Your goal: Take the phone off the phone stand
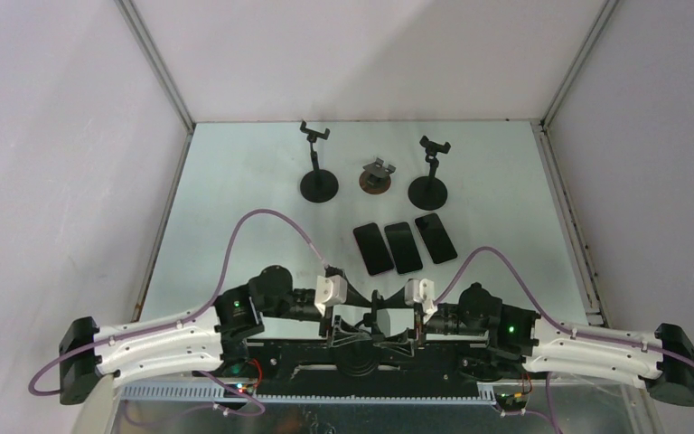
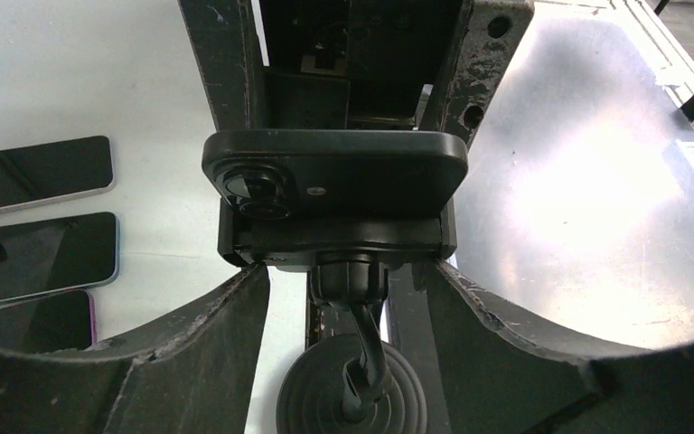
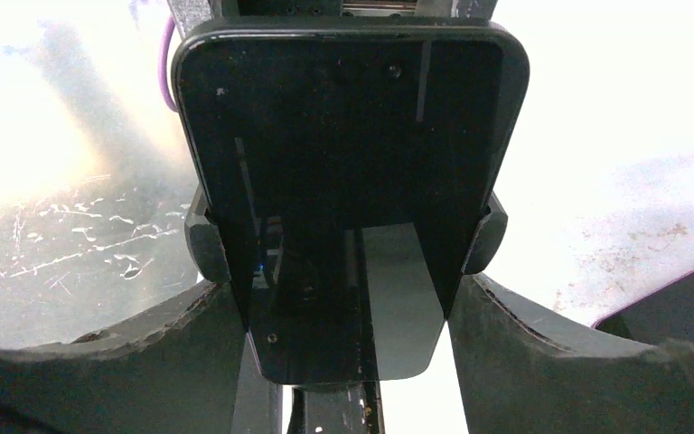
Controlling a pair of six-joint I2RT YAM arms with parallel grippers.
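Observation:
The black phone [image 3: 343, 136] sits in the clamp of a black phone stand [image 2: 348, 237], low and central in the top view. In the left wrist view the phone's camera side [image 2: 361, 172] faces me, above the stand's neck. My left gripper is open, its fingertips apart on either side, just below the clamp. From the other side comes my right gripper, closed on the phone; its fingers hold the lower part by the edges. Whether the fingertips touch the phone cannot be told. The top view shows both grippers facing each other across the stand.
Three more phones [image 1: 403, 247] lie flat on the table ahead of the arms. Behind them stand three empty phone stands [image 1: 427, 192]. Purple cables [image 1: 235, 235] arch above both arms. The table's left and right sides are clear.

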